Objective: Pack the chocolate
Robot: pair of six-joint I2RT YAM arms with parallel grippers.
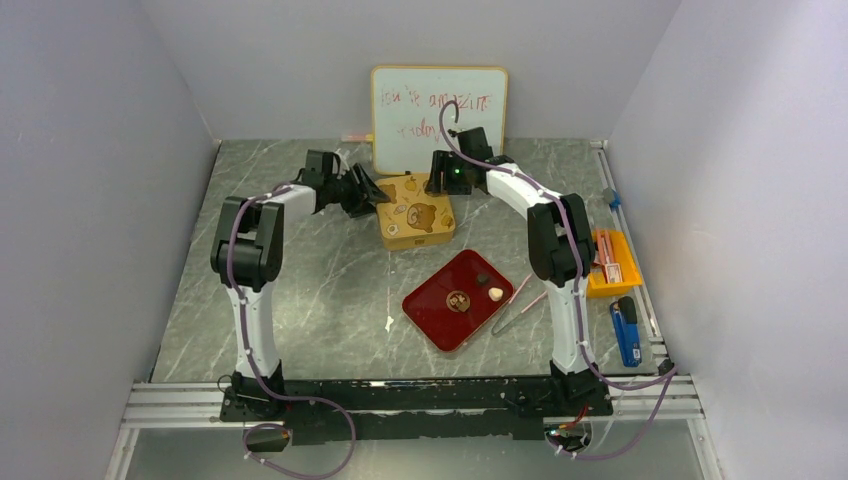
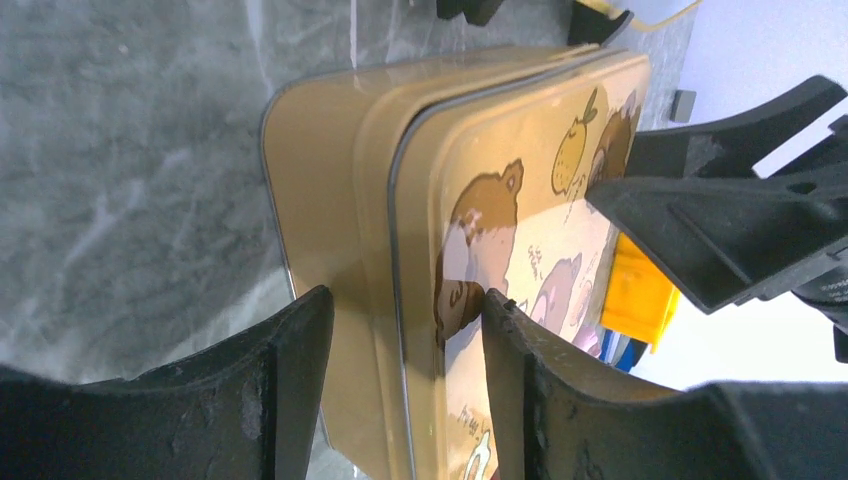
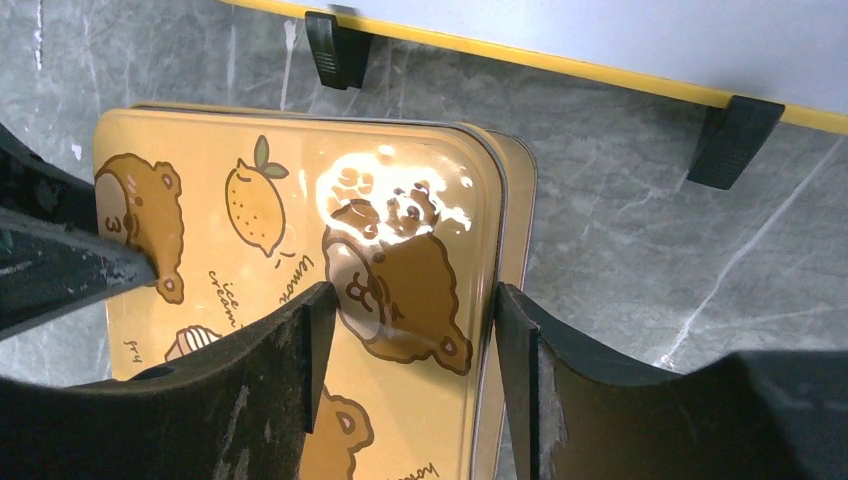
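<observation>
A yellow tin box [image 1: 417, 240] with bear drawings stands at the back centre, its lid [image 1: 412, 198] on top. The left gripper [image 1: 378, 195] is at the box's left edge. Seen from the left wrist, its parted fingers [image 2: 305, 350] lie either side of the lid's edge, one over the side wall and one over the printed top. At the right rear edge my right gripper is open, its fingers [image 3: 305, 350] spanning part of the lid and its rim. Nothing is visibly gripped. Round brown [image 1: 458, 302], dark [image 1: 482, 279] and white [image 1: 496, 294] pieces rest on the red tray [image 1: 440, 330].
Directly behind the box stands a whiteboard [image 1: 439, 120] on black feet [image 3: 735, 140]. Tongs [image 1: 520, 312] lie right of the tray. A yellow bin [image 1: 628, 262] and a blue tool [image 1: 627, 335] are at the far right. The left and front-left table is clear.
</observation>
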